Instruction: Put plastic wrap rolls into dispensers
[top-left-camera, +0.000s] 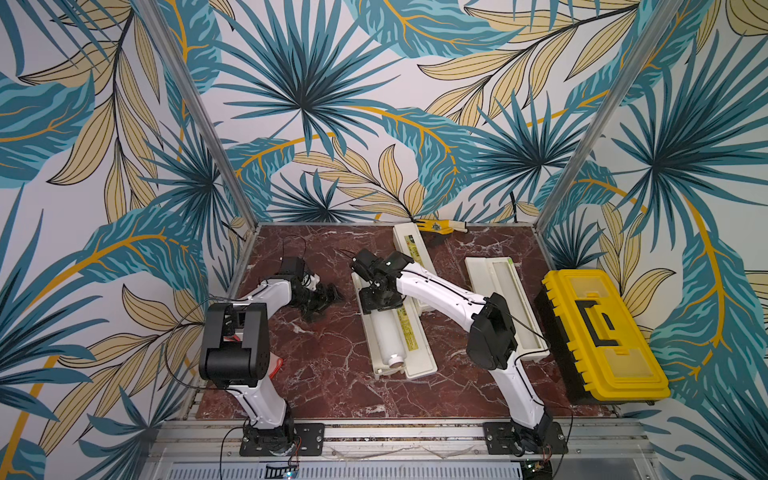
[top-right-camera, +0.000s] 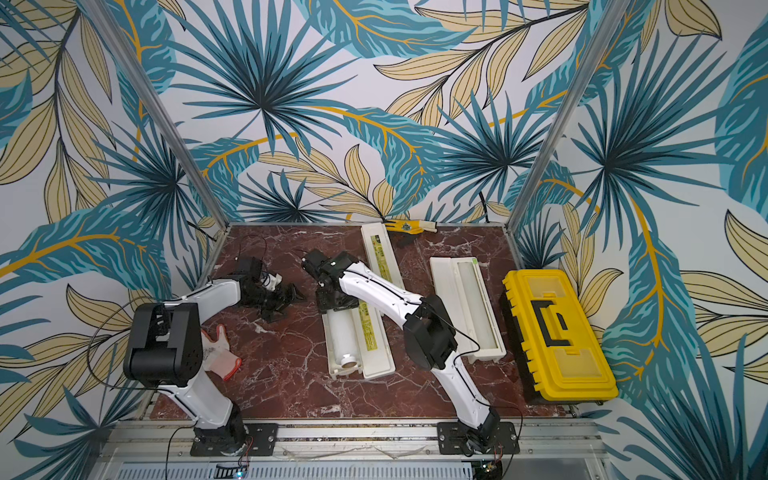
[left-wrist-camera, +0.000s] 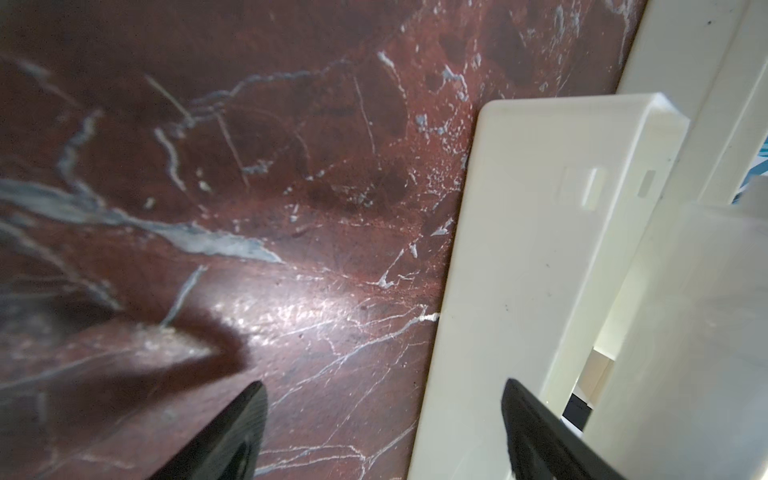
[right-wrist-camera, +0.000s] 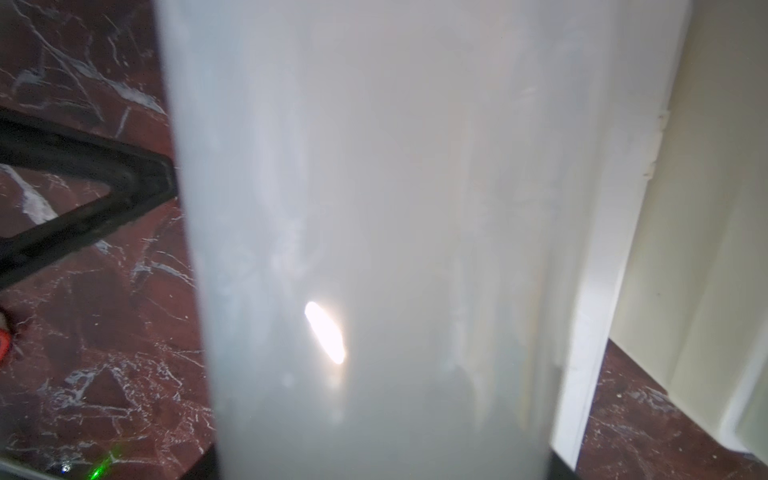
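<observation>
A white plastic wrap roll is held in my right gripper, just above the middle open dispenser. In the right wrist view the roll fills the middle between the barely visible fingertips. My left gripper is open over bare marble, left of a white dispenser part. A second white dispenser stands open on the right, and another long white piece with a yellow label lies at the back.
A yellow toolbox takes the right end of the table. A glove lies at the near left and a yellow item at the back edge. Bare marble shows left of the middle dispenser.
</observation>
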